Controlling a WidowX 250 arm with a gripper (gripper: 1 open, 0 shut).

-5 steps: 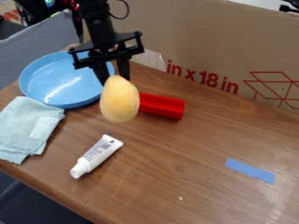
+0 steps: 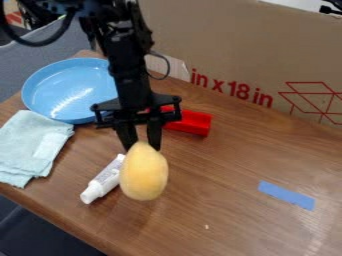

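Observation:
My black gripper [image 2: 140, 137] is lowered over the middle-left of the wooden table, holding a pale yellow oval object [image 2: 143, 175] that hangs below its fingers. The object is in front of the white tube [image 2: 99, 185], hiding its upper end; whether it touches the table is unclear. A red cylinder [image 2: 190, 122] lies behind the gripper, partly hidden by it.
A blue plate [image 2: 60, 92] sits at the back left, with a light cloth [image 2: 28, 146] in front of it at the table's left edge. A blue tape strip [image 2: 286, 195] lies on the clear right side. A cardboard box [image 2: 241, 50] stands behind.
My gripper has moved down and toward the front with the yellow object, which now overlaps the upper end of the white tube in view.

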